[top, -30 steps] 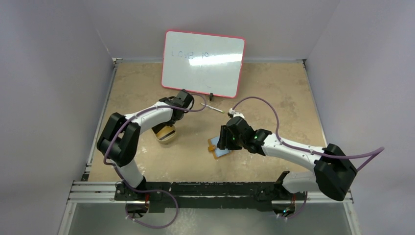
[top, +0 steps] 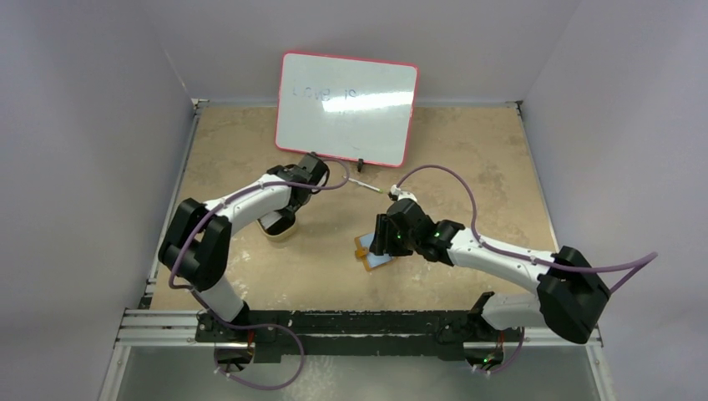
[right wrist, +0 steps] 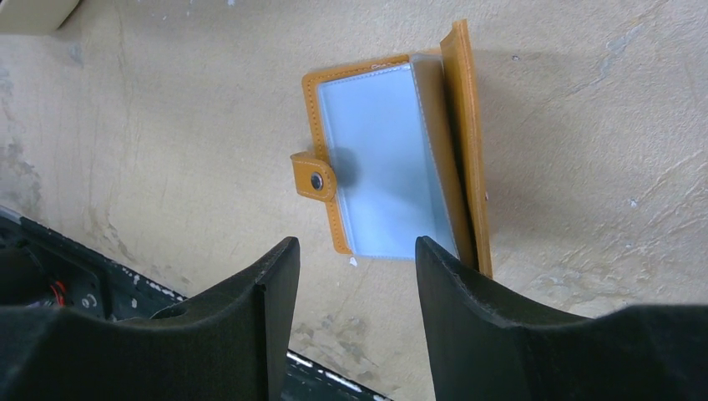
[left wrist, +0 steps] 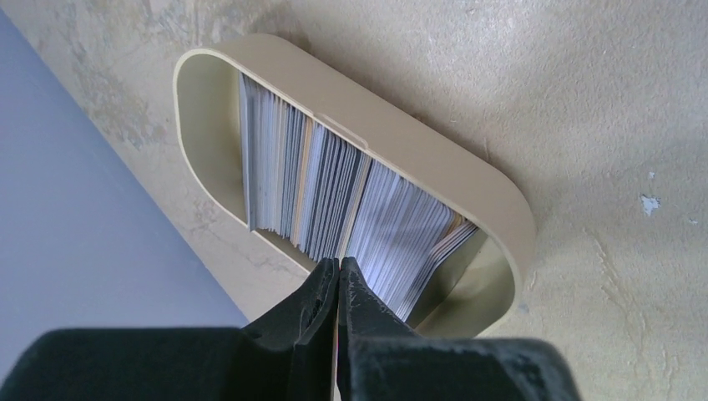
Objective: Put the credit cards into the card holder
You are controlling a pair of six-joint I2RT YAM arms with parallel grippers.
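In the left wrist view a rounded cream box [left wrist: 384,125] holds a packed row of thin cards [left wrist: 334,184] on edge. My left gripper is shut, its tips over the near edge of the row; no card shows clearly between them. The card holder [right wrist: 334,221] lies spread on the table, tan with a stitched edge and a snap tab, pale blue sleeves [right wrist: 380,150] facing up and one cover flap [right wrist: 466,125] standing upright. Above its near edge, my right gripper is open and empty. From the top, the left arm partly hides the box [top: 281,236].
A whiteboard [top: 346,104] with a pink frame stands at the back. In front of it lies a white pen [top: 365,185]. Bare table separates the box from the card holder.
My left gripper has shifted slightly at the box. Where tan card faces showed in the box, white and black ones now show. The right arm and card holder have stayed put.
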